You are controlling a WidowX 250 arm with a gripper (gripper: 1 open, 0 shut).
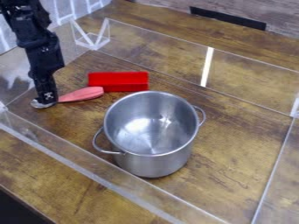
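My black gripper (45, 96) reaches down at the left of the work area, its tip low at the metal head of a pink-handled utensil (82, 94) lying on the wood. The fingertips are small and dark, and whether anything is between them is unclear. A red block (118, 81) lies just right of the utensil's handle. A steel pot (151, 144) with two side handles stands in the middle front, to the right of my gripper.
Clear low walls (233, 59) border the wooden surface (239, 136). The right side and back of the surface are free.
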